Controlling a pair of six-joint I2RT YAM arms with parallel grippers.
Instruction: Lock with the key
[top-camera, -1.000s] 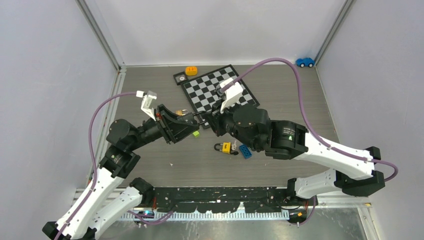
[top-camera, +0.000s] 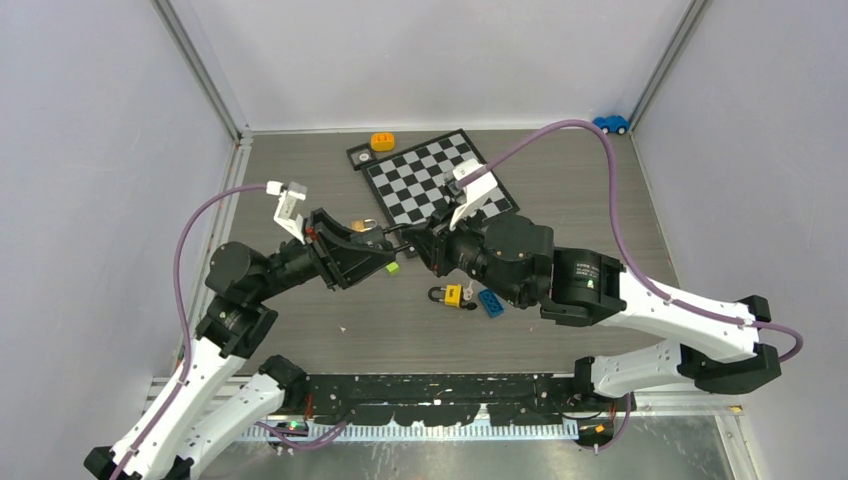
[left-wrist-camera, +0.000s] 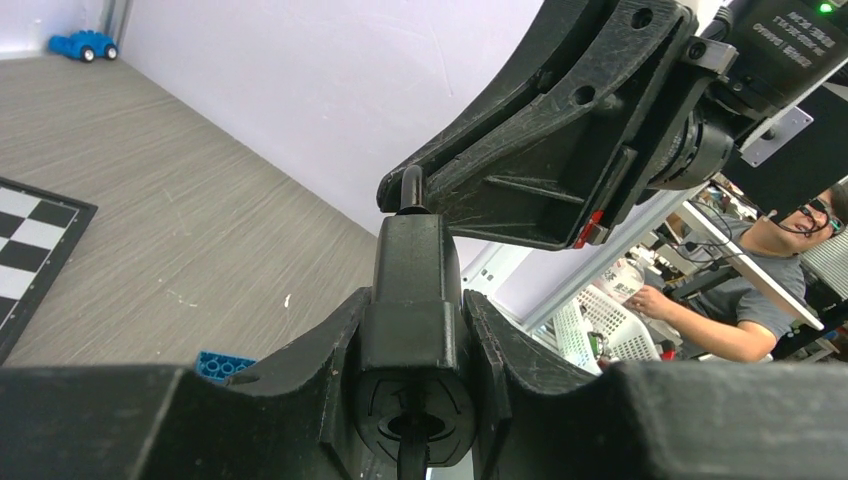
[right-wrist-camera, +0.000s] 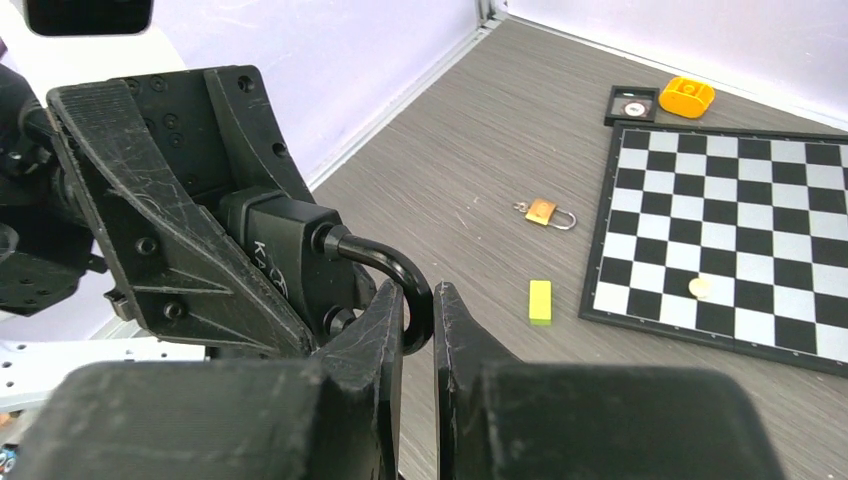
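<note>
A large black padlock, with its curved shackle pointing toward my right gripper, is held by my left gripper, which is shut on its body. My right gripper is at the shackle's bend, its fingertips close together around or just beside it; whether they grip it is unclear. In the top view the two grippers meet over the middle of the table, hiding most of the lock. I cannot make out a key between the fingers.
Below lie a chessboard, a brass padlock, a green block, a yellow padlock with small pieces beside it and a blue brick. A blue toy car is at the back right. The front of the table is clear.
The right arm has shifted slightly to the right and its upper cable has moved with it. The left arm has shifted slightly too.
</note>
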